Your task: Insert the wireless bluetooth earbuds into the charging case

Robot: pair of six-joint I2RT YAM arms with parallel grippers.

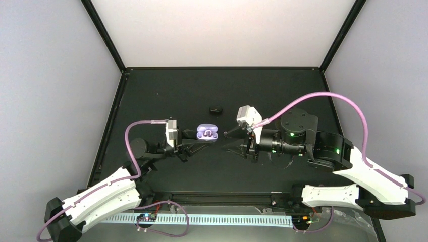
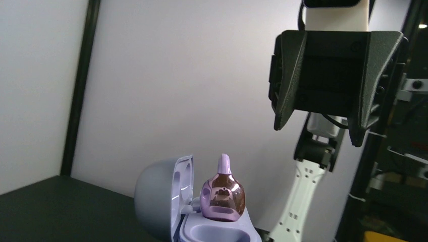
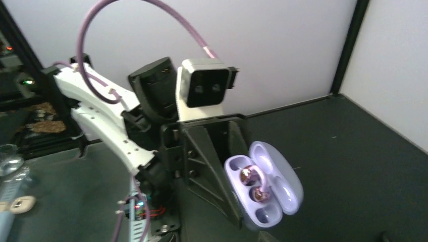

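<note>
The lilac charging case (image 1: 207,136) is held up with its lid open, and my left gripper (image 1: 203,138) is shut on it. In the case sits a bronze-and-lilac earbud (image 3: 261,193), its two rounded parts joined by a curved band. This earbud (image 2: 223,194) stands up above the case in the left wrist view; how deep it sits I cannot tell. A hollow at the case's near end (image 3: 262,214) is empty in the right wrist view. My right gripper is open, with nothing between its fingers, to the right of the case and apart from it.
A small black object (image 1: 215,110) lies on the dark table (image 1: 166,91) behind the case. Much of the table around both arms is clear. Purple cables (image 1: 356,108) arch over the arms.
</note>
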